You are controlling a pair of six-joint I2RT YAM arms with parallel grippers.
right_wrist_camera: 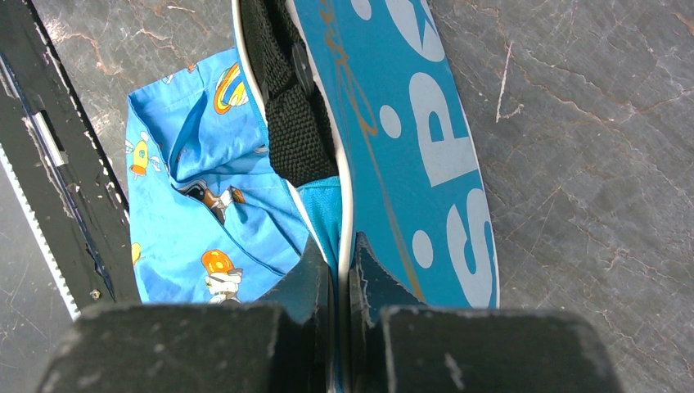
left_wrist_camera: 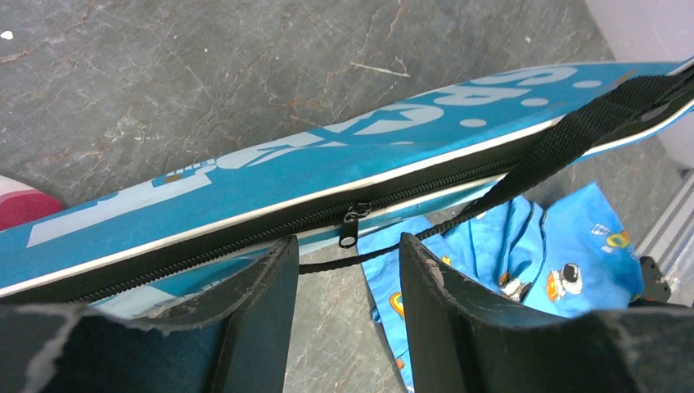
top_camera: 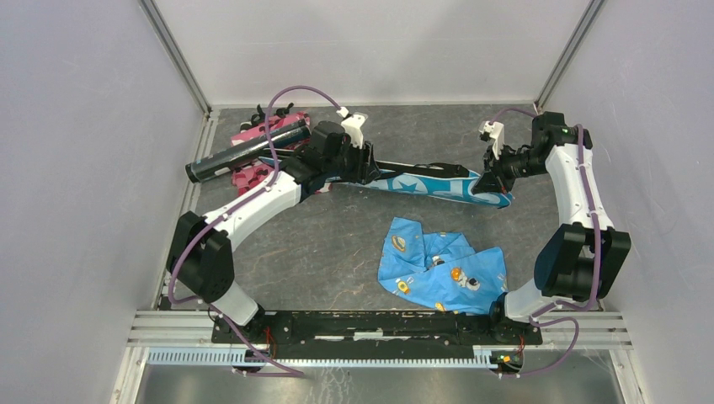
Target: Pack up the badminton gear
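Note:
A long blue badminton bag (top_camera: 429,187) lies across the mat, its black zipper and strap along the top. My left gripper hangs open just above the zipper, with the zipper pull (left_wrist_camera: 349,232) between and beyond its fingertips; whether they touch it is unclear. At the bag's right end my right gripper is shut on the bag's white-piped edge. A dark tube (top_camera: 227,160) rests on a pink bag (top_camera: 253,178) at the back left.
A folded blue cloth with cartoon prints (top_camera: 446,278) lies in front of the bag. The grey floor at the centre-left front is clear. Walls bound the back and sides.

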